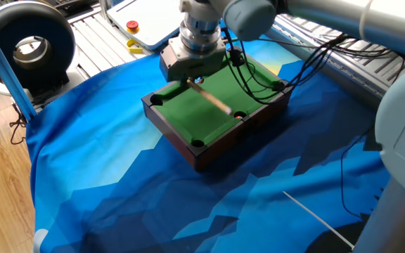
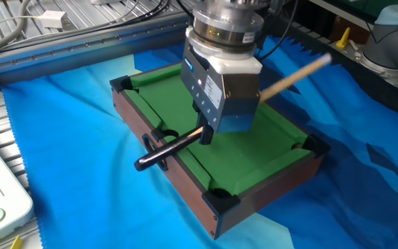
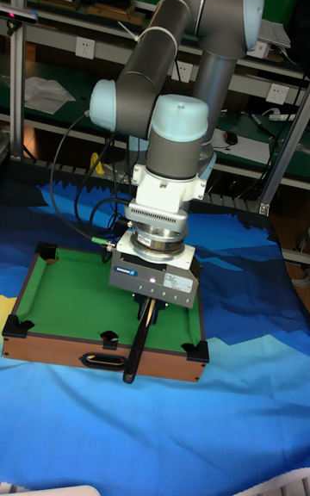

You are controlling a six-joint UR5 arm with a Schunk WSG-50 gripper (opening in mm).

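Note:
A small pool table (image 2: 216, 166) with green felt and brown wooden sides lies on the blue cloth. My gripper (image 2: 204, 131) is above its felt, shut on a cue stick (image 2: 175, 149). In exterior view 2, the cue's black butt sticks out past the side with the oval handle, and its pale shaft (image 2: 292, 79) slants up to the right. From exterior view 1, the cue's tip (image 1: 228, 111) appears close to a side pocket (image 1: 240, 114); its height above the felt is hard to judge. The black butt (image 3: 136, 354) points toward the camera in exterior view 3. No ball shows clearly on the felt.
Loose black cables (image 1: 315, 60) hang from the arm beside the table. A thin white cable tie's end sticks out from the arm above the cloth (image 1: 104, 183), which is largely clear around the table. A red button (image 1: 132, 26) stands beyond the cloth's edge.

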